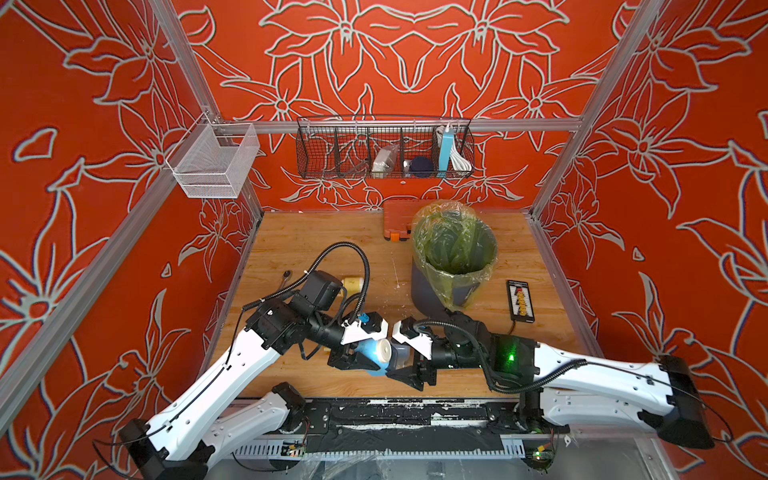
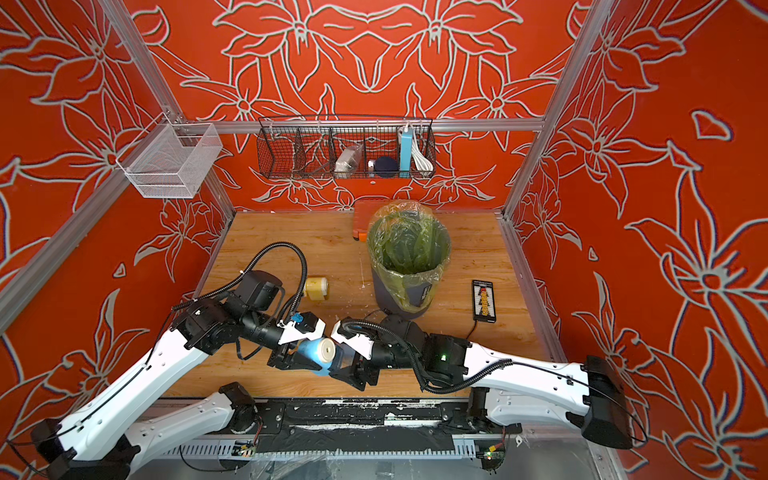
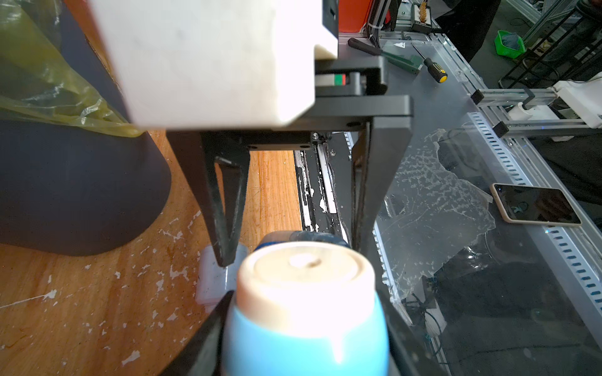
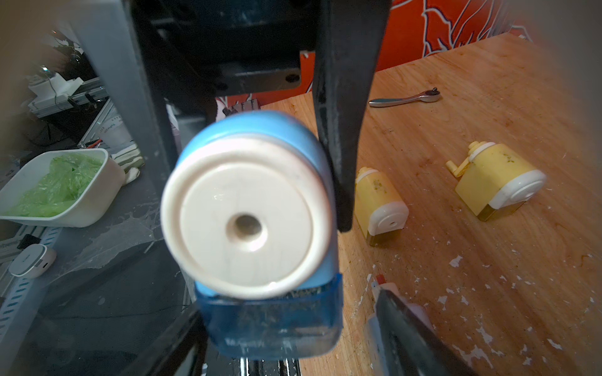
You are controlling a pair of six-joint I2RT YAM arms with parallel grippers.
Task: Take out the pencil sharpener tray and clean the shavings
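A blue pencil sharpener (image 1: pixel 372 352) with a cream end and a clear blue tray (image 4: pixel 269 319) is held by my left gripper (image 1: pixel 360 360), shut on its body. My right gripper (image 1: pixel 404 368) faces it closely with fingers open; in the right wrist view the sharpener lies just in front of its fingers. Whether they touch cannot be told. A grey bin (image 2: pixel 392 292) with a yellow-green liner stands behind the grippers.
Yellow sharpeners (image 4: pixel 498 178) lie on the wooden table (image 2: pixel 248 232), with a ratchet (image 4: pixel 404 100) and a pale sharpener partly visible. A phone-sized dark case (image 2: pixel 483 300) lies right of the bin. An orange case lies at the back.
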